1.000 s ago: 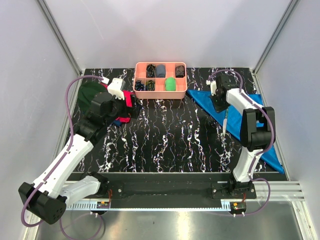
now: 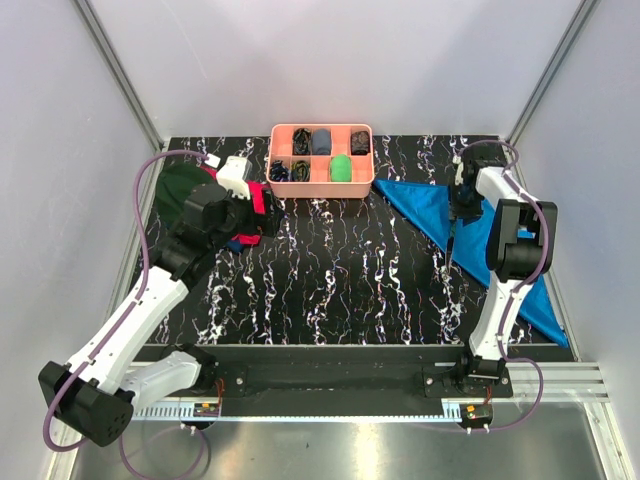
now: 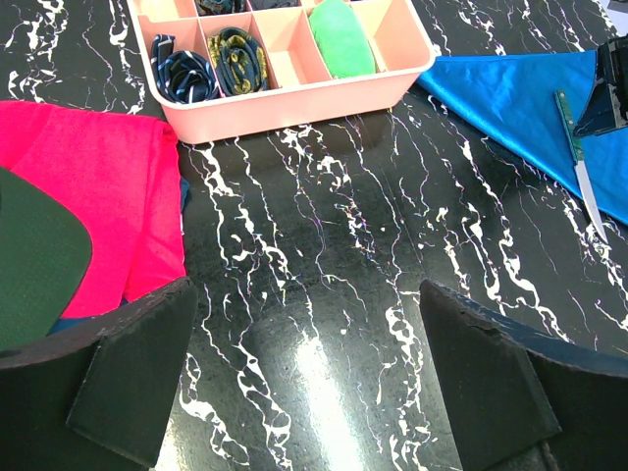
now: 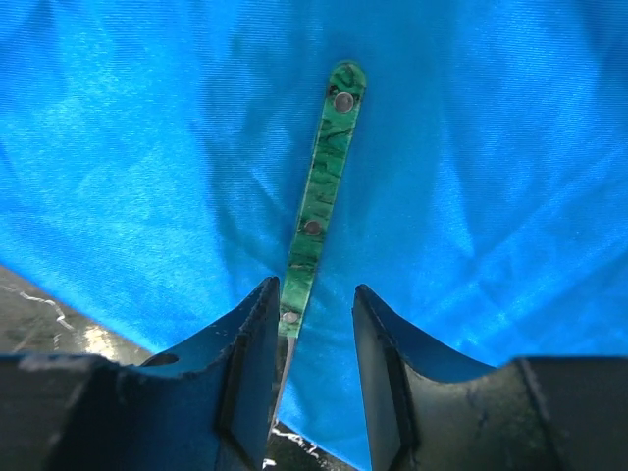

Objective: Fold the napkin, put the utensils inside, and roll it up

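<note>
A blue napkin (image 2: 418, 205) lies folded into a triangle on the right of the dark marbled table. A knife with a green handle (image 4: 323, 167) rests on it, its blade (image 3: 587, 196) pointing toward the near side. My right gripper is over the knife, fingers apart at either side of the lower handle, partly open. Whether they touch the cloth I cannot tell. My left gripper stands open over the left of the table, with nothing between its fingers.
A pink divided organizer (image 2: 320, 191) with rolled cloths stands at the back centre. Red (image 3: 128, 216) and dark green cloths (image 3: 29, 255) lie at the left. The middle of the table (image 2: 320, 280) is clear.
The left arm has not moved.
</note>
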